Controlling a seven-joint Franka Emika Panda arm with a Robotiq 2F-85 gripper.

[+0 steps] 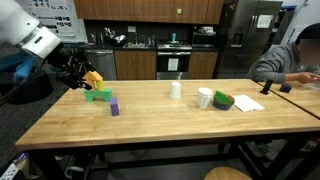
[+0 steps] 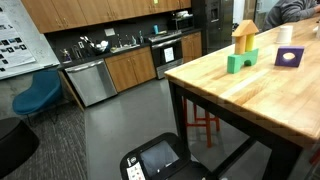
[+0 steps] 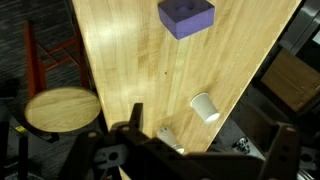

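Note:
In the wrist view the dark fingers of my gripper stand wide apart, with nothing held between them. A purple block [image 3: 187,14] with a hollow shows at the top of that view, resting on the table apart from the fingers. Exterior view 2 shows a green block [image 2: 242,62], a yellow upright piece [image 2: 240,45] and an orange piece [image 2: 245,28] stacked, with the purple block [image 2: 289,56] separate at their right. From exterior view 1, my arm [image 1: 48,47] is raised at the left, with the gripper to the left of the stacked pieces.
White cups [image 1: 204,98] [image 1: 175,90], a bowl [image 1: 223,101] and a paper [image 1: 246,103] lie farther right on the wooden table [image 1: 160,122]. A person [image 1: 290,66] is at the far right. The table's front and middle are clear. A round stool [image 3: 62,110] stands below the edge.

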